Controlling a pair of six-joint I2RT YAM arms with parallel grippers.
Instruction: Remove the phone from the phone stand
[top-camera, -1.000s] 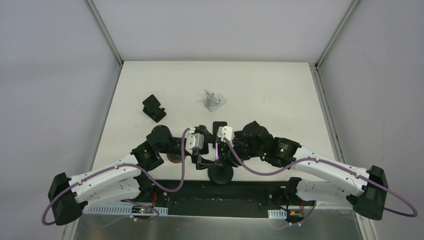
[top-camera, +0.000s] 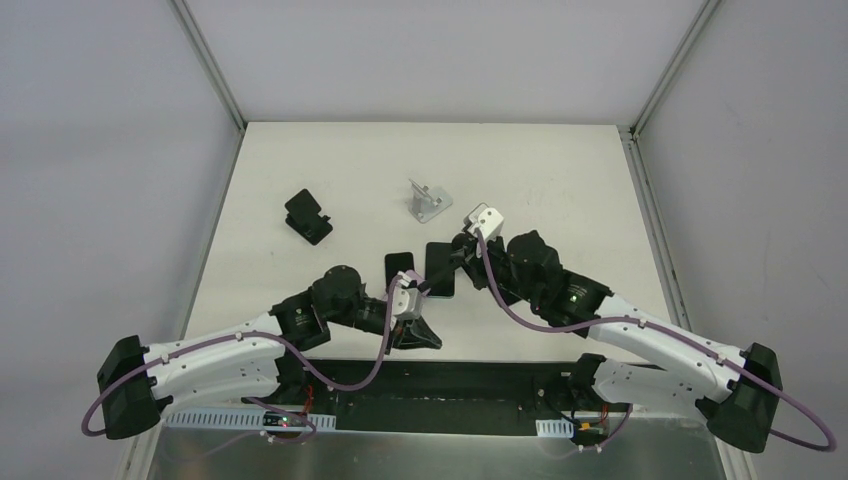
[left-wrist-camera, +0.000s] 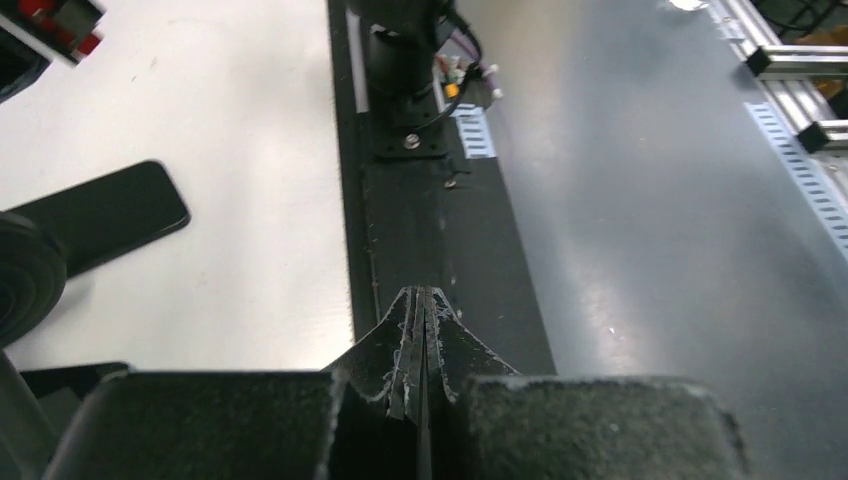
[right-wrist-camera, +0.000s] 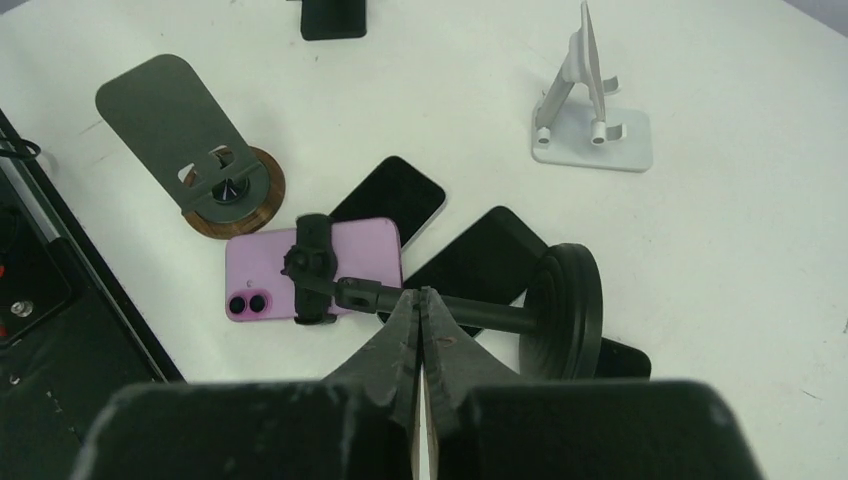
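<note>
The purple phone (right-wrist-camera: 365, 255) is still held in the clamp (right-wrist-camera: 314, 265) of its black stand. In the right wrist view the stand lies tipped over, its rod (right-wrist-camera: 485, 312) running sideways and its round base (right-wrist-camera: 562, 310) on edge. My right gripper is shut with nothing visible between its fingers; its tips overlap the rod in view, and I cannot tell whether they touch it. My left gripper is shut on nothing, above the table's front edge. In the top view my left wrist hides most of the phone.
Black phones (right-wrist-camera: 385, 205) lie beneath and around the tipped stand. A grey stand with a wooden base (right-wrist-camera: 265, 195) is beside the purple phone. Farther back are a white stand (top-camera: 428, 203) and a black holder (top-camera: 308, 216). The table's back right is clear.
The phone and stand, upright between them a second ago, now lie tipped over. My left gripper has moved right; the right one has drawn back. The left gripper's fingers snapped shut without catching the purple phone.
</note>
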